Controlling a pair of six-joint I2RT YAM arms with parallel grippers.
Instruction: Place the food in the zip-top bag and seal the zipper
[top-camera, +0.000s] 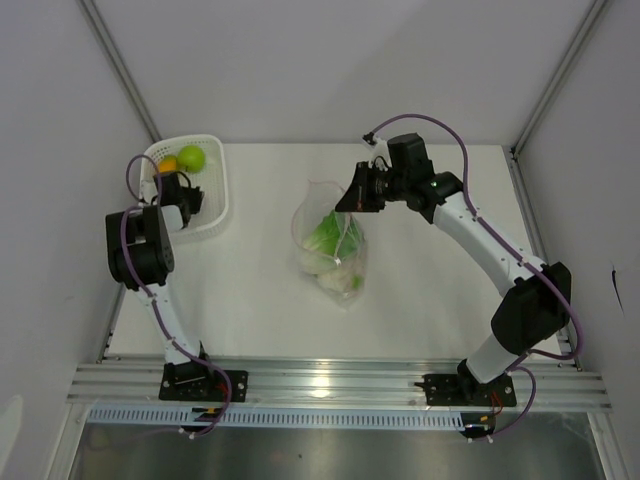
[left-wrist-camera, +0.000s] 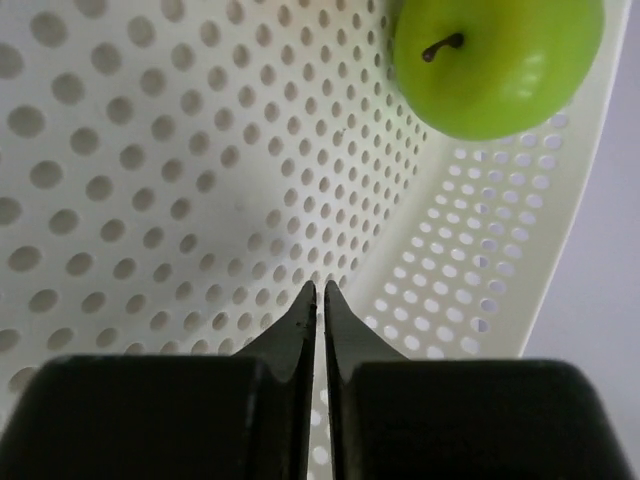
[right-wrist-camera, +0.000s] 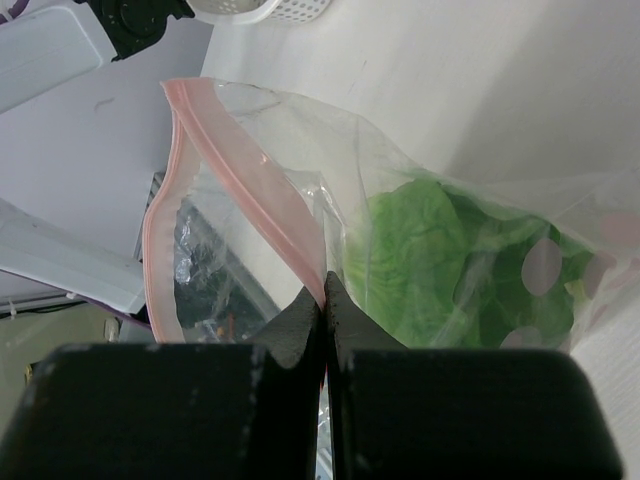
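Observation:
The clear zip top bag (top-camera: 330, 260) stands mid-table with leafy greens (top-camera: 330, 232) inside. In the right wrist view its pink zipper (right-wrist-camera: 240, 175) runs down into my right gripper, which is shut on that edge. My left gripper is shut with nothing visible between its fingers, inside the white perforated basket (top-camera: 222, 195) at the back left. A green apple (left-wrist-camera: 495, 65) lies in the basket ahead of it; in the top view an orange fruit (top-camera: 167, 166) sits beside the apple (top-camera: 191, 157).
The table (top-camera: 230, 300) is clear between basket and bag and to the right of the bag under the right arm. Metal rails edge the table.

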